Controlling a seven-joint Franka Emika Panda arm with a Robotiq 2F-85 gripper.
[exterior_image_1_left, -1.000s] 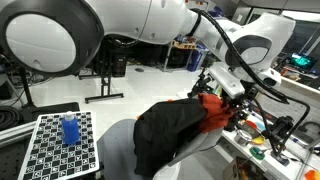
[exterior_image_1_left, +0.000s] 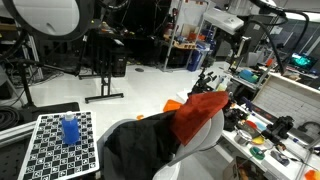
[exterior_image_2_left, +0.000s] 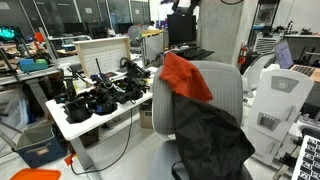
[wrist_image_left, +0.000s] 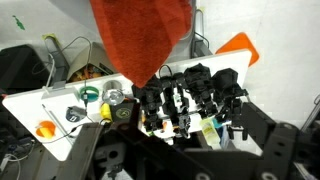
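Note:
A red cloth (exterior_image_1_left: 196, 117) lies over the top of a grey chair's backrest (exterior_image_2_left: 228, 84). Below it a black cloth (exterior_image_2_left: 212, 135) hangs down the backrest towards the seat; whether the two are one garment I cannot tell. High above the chair, my gripper (exterior_image_1_left: 222, 20) stands clear of both cloths. From the wrist view, the red cloth (wrist_image_left: 145, 35) is at the top of the picture, away from the spread dark fingers (wrist_image_left: 262, 130). Nothing is held between them, so the gripper is open.
Behind the chair, a white table (exterior_image_2_left: 95, 127) carries several black devices (exterior_image_2_left: 85, 100). A blue bottle (exterior_image_1_left: 70, 129) stands on a checkered board (exterior_image_1_left: 45, 150). A white cabinet (exterior_image_2_left: 270, 112) is beside the chair. Open floor shows behind the chair.
The arm has risen away from the chair, and my gripper has left the cloth it was at. More red cloth shows over the backrest, and the black part sits lower.

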